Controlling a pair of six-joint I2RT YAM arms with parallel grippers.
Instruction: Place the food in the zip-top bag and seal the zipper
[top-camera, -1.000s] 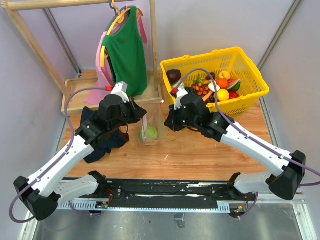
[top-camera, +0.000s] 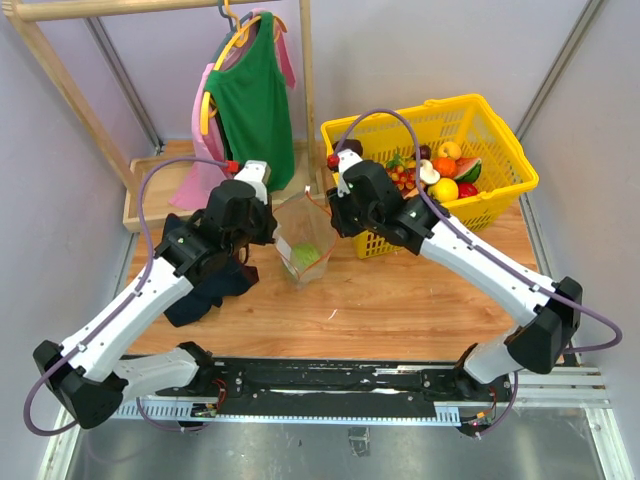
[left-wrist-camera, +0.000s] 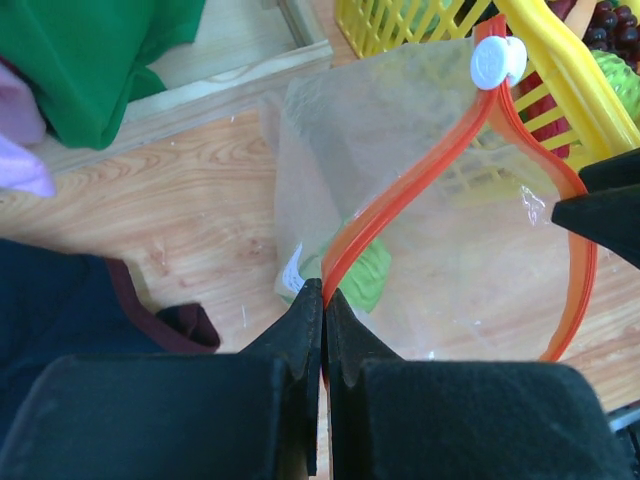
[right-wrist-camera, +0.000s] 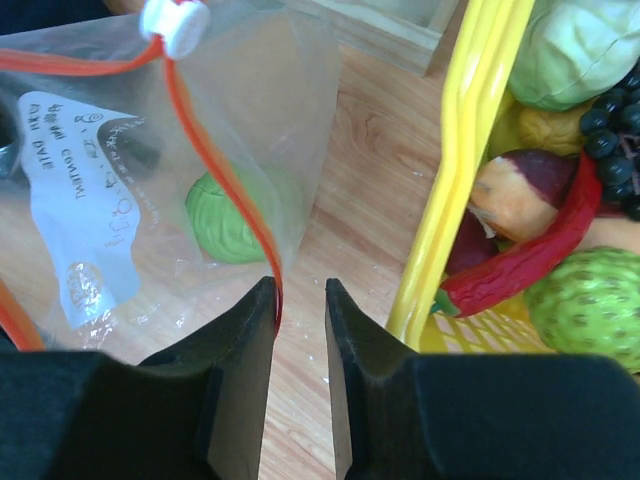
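Observation:
The clear zip bag (top-camera: 306, 235) stands on the table between the grippers, its orange zipper (left-wrist-camera: 383, 201) arched open, with a white slider (left-wrist-camera: 489, 63) on top. A green round food (right-wrist-camera: 223, 221) lies inside. My left gripper is shut on one side of the zipper edge. My right gripper is part open at the other side, the orange edge lying at one finger's tip.
The yellow basket (top-camera: 495, 205) of produce is close on the right. A clothes rack with a wooden tray (top-camera: 144, 200) stands at back left, dark cloth (top-camera: 210, 300) below it. The front table is clear.
The right arm has moved up toward the back since about a second ago. The left gripper has shifted slightly, and the bag's opening has changed shape.

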